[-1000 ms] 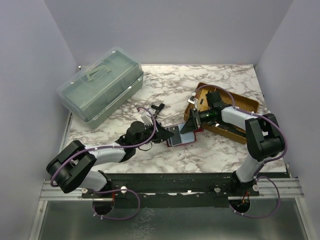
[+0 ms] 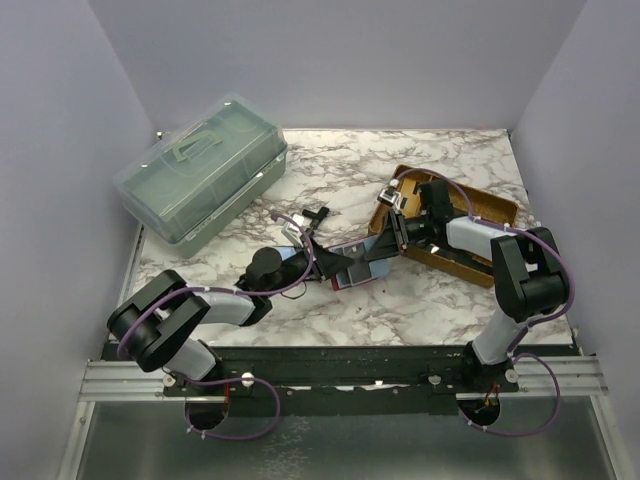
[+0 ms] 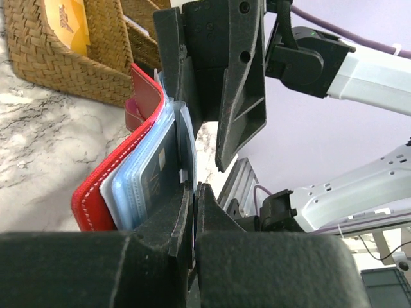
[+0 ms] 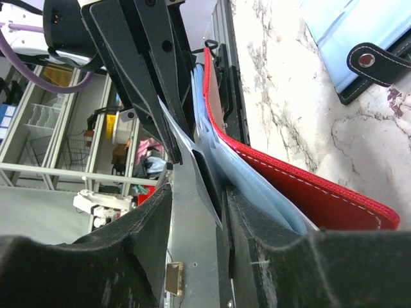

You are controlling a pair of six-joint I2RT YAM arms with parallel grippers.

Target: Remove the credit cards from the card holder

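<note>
A red card holder (image 3: 96, 199) with light blue sleeves (image 4: 257, 186) and dark cards (image 3: 157, 167) is between both grippers. My left gripper is shut on the holder's sleeves at its near end in the left wrist view. My right gripper (image 2: 385, 240) is at the other end; in the right wrist view its fingers (image 4: 135, 250) sit part open either side of a translucent sleeve.
A woven basket (image 2: 480, 200) with compartments stands at the right behind the right arm. A translucent box (image 2: 200, 170) lies at the back left. A blue case with a black strap (image 4: 347, 38) lies on the marble table.
The left arm has shifted slightly, and the holder looks a little more tilted in the top view. The right gripper has moved slightly at the holder's right end.
</note>
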